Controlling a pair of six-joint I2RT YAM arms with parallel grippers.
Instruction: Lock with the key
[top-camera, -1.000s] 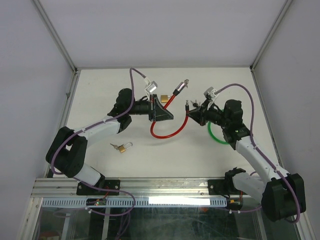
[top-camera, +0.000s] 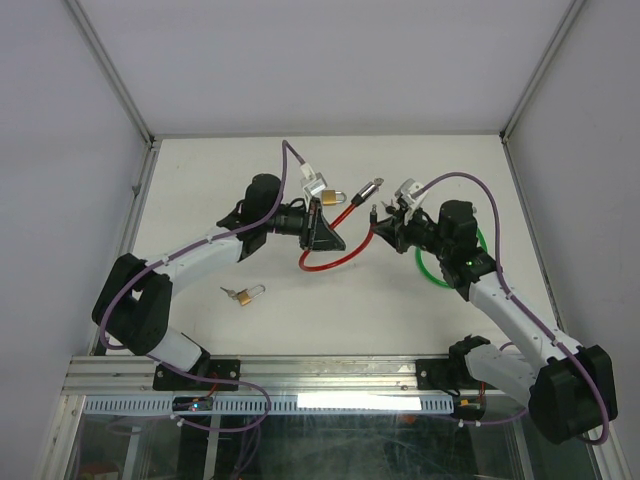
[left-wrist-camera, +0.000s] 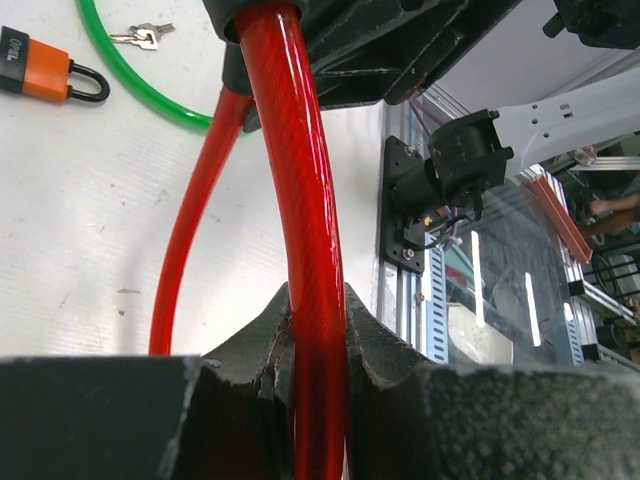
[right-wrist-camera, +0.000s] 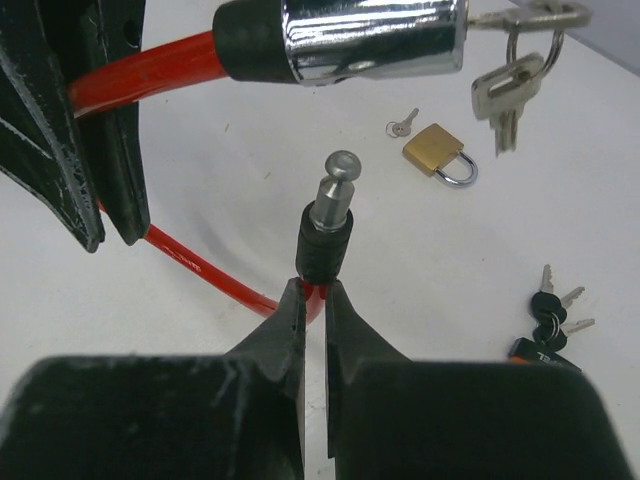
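A red cable lock (top-camera: 338, 260) hangs in a loop between my arms. My left gripper (top-camera: 322, 230) is shut on its tube (left-wrist-camera: 300, 180), below the chrome lock head (right-wrist-camera: 370, 35), which has a bunch of keys (right-wrist-camera: 505, 90) in its keyhole. My right gripper is shut on the other end, just under a dark sleeve, with the metal pin (right-wrist-camera: 331, 195) pointing up. The pin stands apart from the head, lower and to its right in the top view.
A brass padlock (right-wrist-camera: 432, 150) lies at the back, another (top-camera: 247, 295) with keys at front left. A green cable lock (left-wrist-camera: 130, 80) and an orange padlock (left-wrist-camera: 45, 70) lie beside the right arm. The front table middle is clear.
The left gripper and lock head have moved right in the top view. The right gripper with the pin moved slightly left.
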